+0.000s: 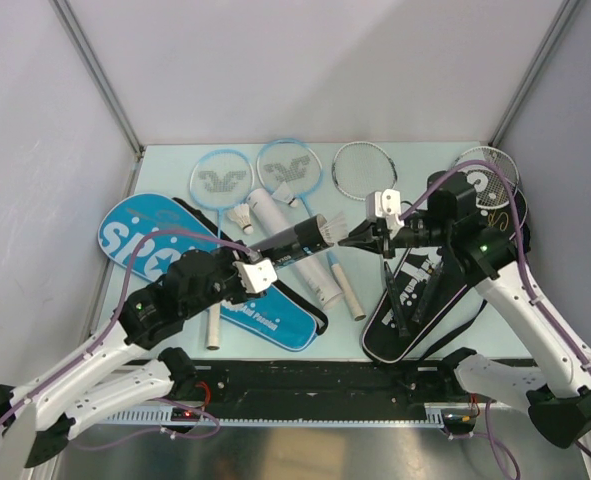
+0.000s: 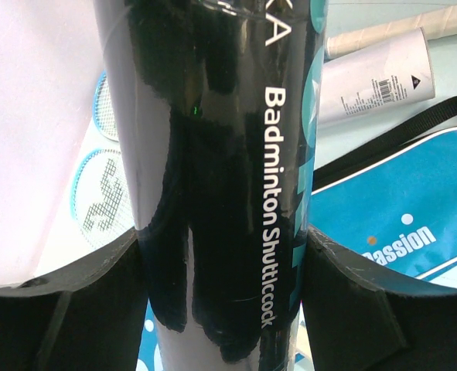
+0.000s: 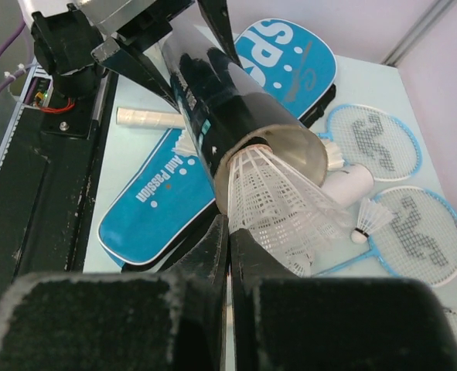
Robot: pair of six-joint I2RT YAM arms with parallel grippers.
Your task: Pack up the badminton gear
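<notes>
A dark shuttlecock tube (image 2: 213, 154) fills the left wrist view, with my left gripper shut on it above the blue bag. In the top view my right gripper (image 1: 347, 241) holds a white shuttlecock (image 3: 271, 201) by its skirt, its base pushed into the tube's open end; the fingers are closed tight on the thin feathers. A blue racket bag lies at left, a black bag (image 1: 395, 320) at right.
Several rackets lie along the back, including a blue one (image 1: 220, 180) and a white one (image 1: 363, 170). Loose shuttlecocks (image 1: 240, 217) and a white tube (image 1: 305, 270) lie in the middle.
</notes>
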